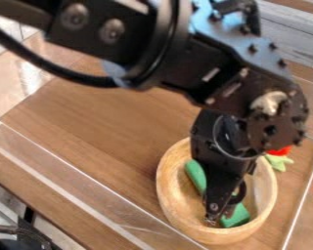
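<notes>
My black gripper (222, 200) reaches down into a round wooden bowl (175, 186), its fingertips inside it beside a green object (235, 219) that lies in the bowl. The fingers are open; whether they touch the green object is hard to tell, as the wrist and fingers hide part of it and of the bowl.
A red item with a green top (280, 156) lies behind the bowl at the right, partly hidden. The wooden table (94, 137) is clear to the left. A low clear rim runs along the near left and right edges.
</notes>
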